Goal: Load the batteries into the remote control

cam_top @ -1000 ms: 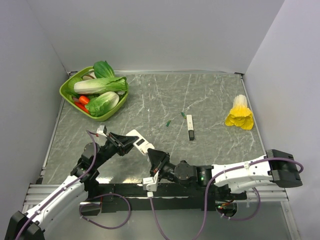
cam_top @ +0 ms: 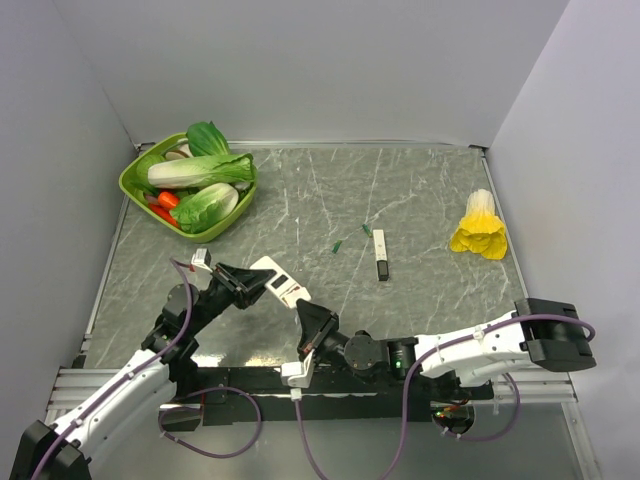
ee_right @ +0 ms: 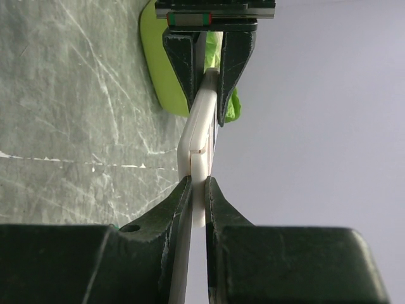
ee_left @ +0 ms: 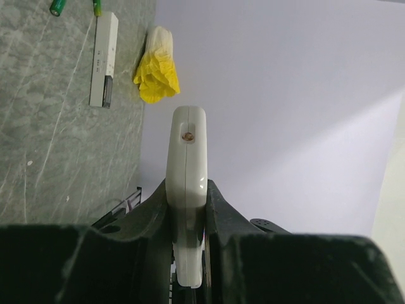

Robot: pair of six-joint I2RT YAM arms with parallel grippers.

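Note:
A white remote control (cam_top: 281, 283) hangs above the table, held between both hands. My left gripper is shut on one end of it, and the remote (ee_left: 187, 149) stands edge-on in the left wrist view. On the other end my right gripper is shut; a seam shows along the remote's side (ee_right: 201, 133) there, perhaps the edge of its cover. Two small green batteries lie on the table: one battery (cam_top: 337, 246) nearer, another battery (cam_top: 367, 230) beside a white and black bar (cam_top: 380, 255). The remote's battery bay cannot be made out.
A green basket (cam_top: 203, 236) of vegetables fills the back left. At the right edge lies a yellow and white vegetable (cam_top: 480, 228). The table (cam_top: 440, 300) is bare at middle and right except for the batteries, the bar and the yellow and white vegetable.
The right arm has shifted slightly left in the top view, its gripper staying at the remote's end. The left arm and the remote look nearly still.

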